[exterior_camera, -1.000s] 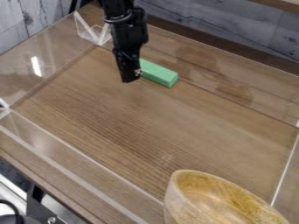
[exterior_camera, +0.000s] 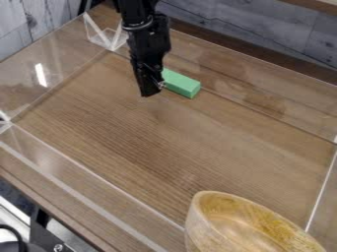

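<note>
My black gripper hangs at the upper middle of the camera view, low over the wooden table, at the left end of a green block. The block lies on the table and is partly behind the gripper's fingers. Whether the fingers are open or shut, or touch the block, I cannot tell at this size.
A large yellow bowl sits at the front right, cut off by the frame. The table's left and front-left edges are lined with clear plastic walls. The middle of the table is clear, and walls run along the back.
The gripper has shifted very slightly, and the green block shows in much the same place, perhaps a touch to the left. Little else differs.
</note>
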